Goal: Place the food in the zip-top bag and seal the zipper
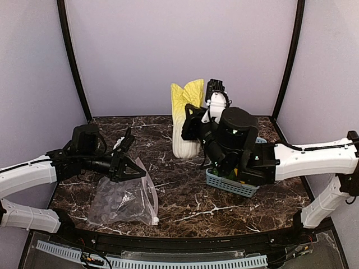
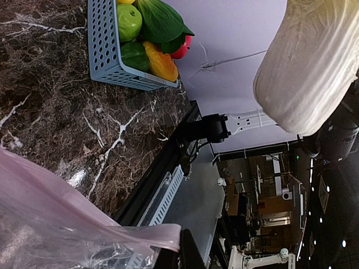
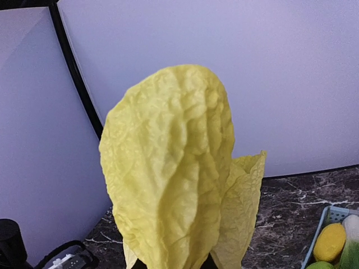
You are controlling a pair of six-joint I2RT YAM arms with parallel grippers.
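Note:
A long food item, white below and crinkled yellow-leafed above like a napa cabbage, hangs upright high over the table with my right gripper shut on it; its white end fills the upper right of the left wrist view. The clear zip top bag hangs at the left, its pink-tinted zipper edge pinched in my left gripper, which is shut. The bag's lower part rests near the table's front edge, apart from the cabbage.
A blue basket of toy produce stands on the right of the table, partly hidden by the right arm. The marble table is clear in the middle. Walls enclose the back and sides.

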